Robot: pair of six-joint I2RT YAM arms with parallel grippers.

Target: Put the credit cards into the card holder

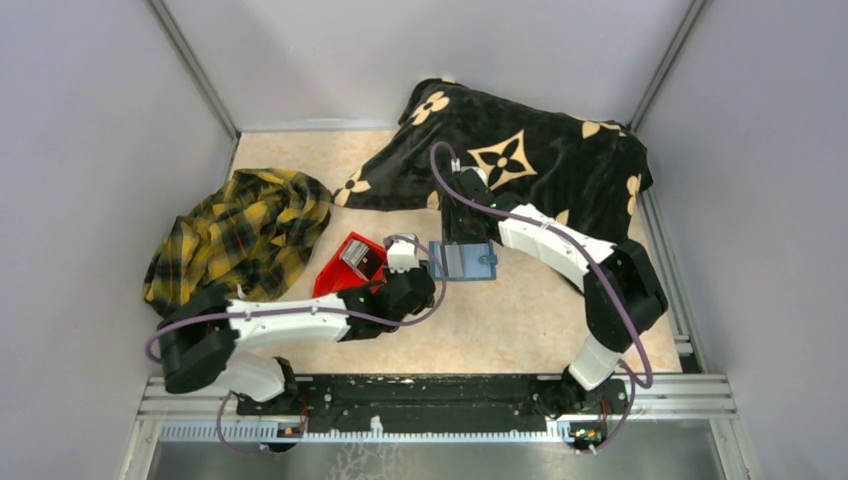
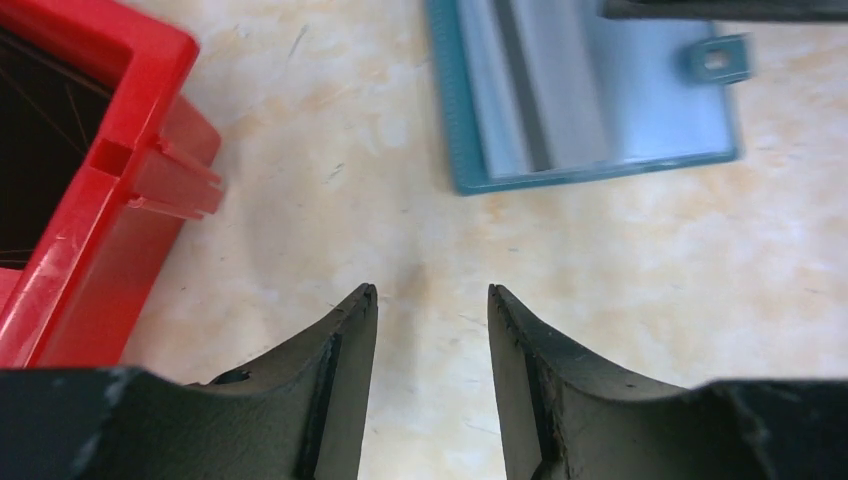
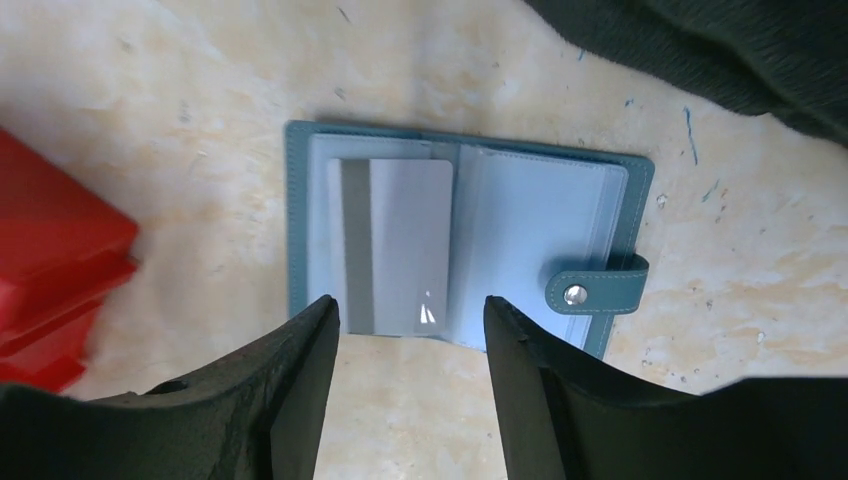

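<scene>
A blue card holder (image 3: 530,230) lies open on the table, a silver card (image 3: 400,245) in its left sleeve and a snap strap on its right. My right gripper is open above it, empty. My left gripper is part open with nothing between its fingers, over bare table between the red tray (image 2: 140,230) and the holder. In the top view, silver cards (image 1: 356,256) lie in the red tray, left of the holder.
A black patterned cloth (image 1: 540,130) lies behind the holder and a yellow-black plaid cloth (image 1: 230,230) at the left. The table front is clear.
</scene>
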